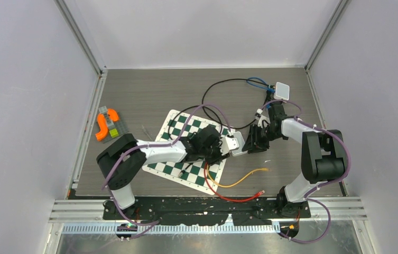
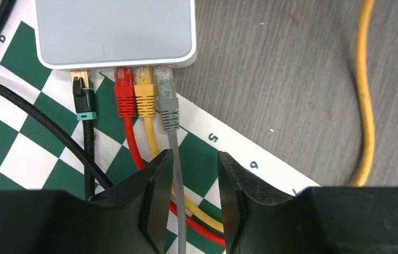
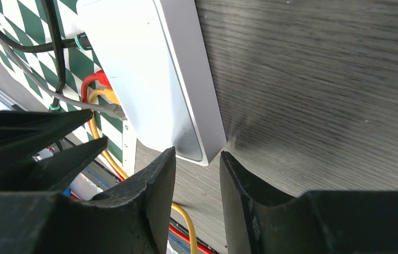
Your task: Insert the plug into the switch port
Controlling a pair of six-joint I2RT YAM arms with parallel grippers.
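The white-edged grey switch [image 2: 114, 29] has red [image 2: 125, 95], yellow [image 2: 145, 92] and grey [image 2: 166, 90] plugs side by side at its port edge, the grey one nearest the corner. More of the grey plug's clear body shows than of the red's; how deep it sits I cannot tell. A black-cabled plug [image 2: 84, 92] is further left along that edge. My left gripper stands part open over the cables, with the grey cable passing beneath the gap. At a corner of the switch [image 3: 149, 69], my right gripper is part open, not closed on it.
A green-white checkered board [image 1: 178, 177] lies under the cables. Loose yellow [image 1: 247, 176] and red [image 1: 239, 200] cables run towards the front. A white box [image 1: 281, 91] stands at the back right, and coloured blocks [image 1: 111, 124] are far left. The back left is clear.
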